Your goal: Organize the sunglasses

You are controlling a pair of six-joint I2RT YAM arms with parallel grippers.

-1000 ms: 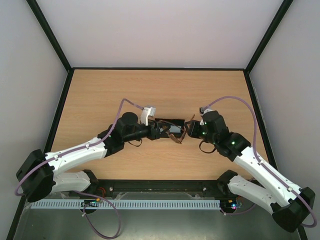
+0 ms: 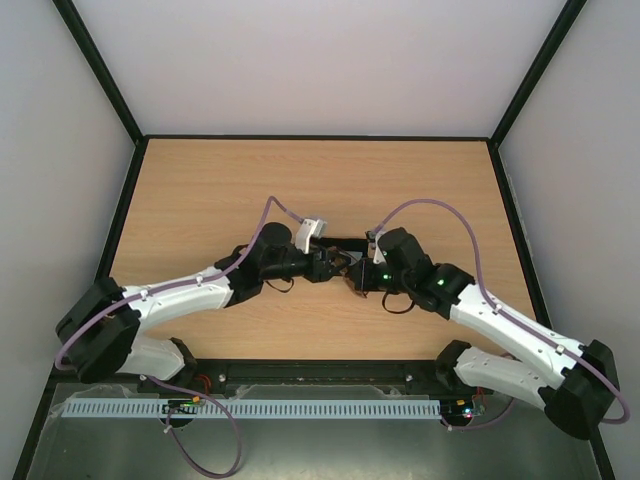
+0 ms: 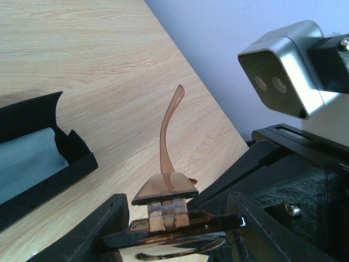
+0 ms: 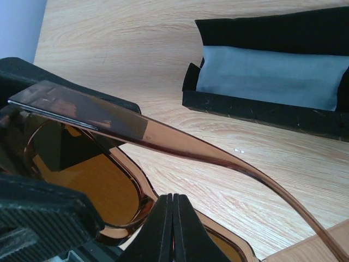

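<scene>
Brown translucent sunglasses [image 3: 167,191] are held above the table in my left gripper [image 2: 340,260], shut on them by the frame. In the right wrist view a long temple arm [image 4: 218,157] crosses the picture, with an amber lens [image 4: 98,191] below. My right gripper is shut, its tips together just beside the sunglasses; I see nothing clearly between them. A black case [image 4: 262,112] with a light blue cloth [image 4: 267,79] lies open on the table behind the grippers.
The wooden table [image 2: 200,180] is clear around the case and at the back. Walls enclose it at the back and on both sides. The two arms meet closely in the middle, partly hiding the case in the top view.
Both grippers have moved closer together; my right gripper has shifted left, my left slightly right with the sunglasses. The sunglasses are now more hidden between them in the top view. My right gripper reached for the sunglasses too, but its fingers closed beside the frame and caught nothing.
</scene>
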